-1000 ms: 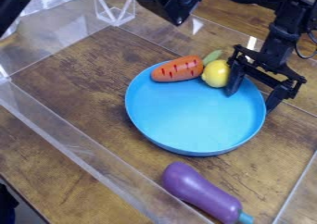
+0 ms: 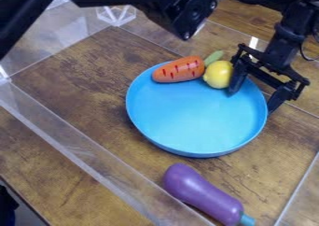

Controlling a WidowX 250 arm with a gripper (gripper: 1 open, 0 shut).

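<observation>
A blue plate [image 2: 187,120] lies on the wooden table, with an orange toy carrot [image 2: 178,69] and a yellow round toy [image 2: 218,75] at its back edge. The black gripper [image 2: 256,81] is low over the plate's back right, right beside the yellow toy; whether it is open or shut on something is hard to tell. A purple toy eggplant [image 2: 202,194] lies in front of the plate.
Clear plastic walls run along the left and front of the work area. The table [image 2: 69,80] is bare left of the plate. The dark arm reaches in from the upper left.
</observation>
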